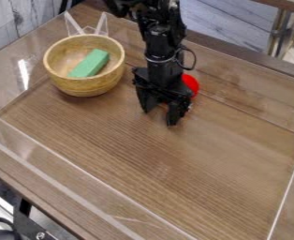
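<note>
My black gripper (162, 101) hangs low over the middle of the wooden table (150, 178), its fingers pointing down. A red round object (188, 83) shows behind it on the right, partly hidden by the gripper. The gripper is open; whether anything lies between its fingers is hard to see against the dark parts.
A yellow bowl (67, 52) with a green block (90, 63) inside stands at the upper left. The front and right of the table are clear. A shelf edge shows at the top right.
</note>
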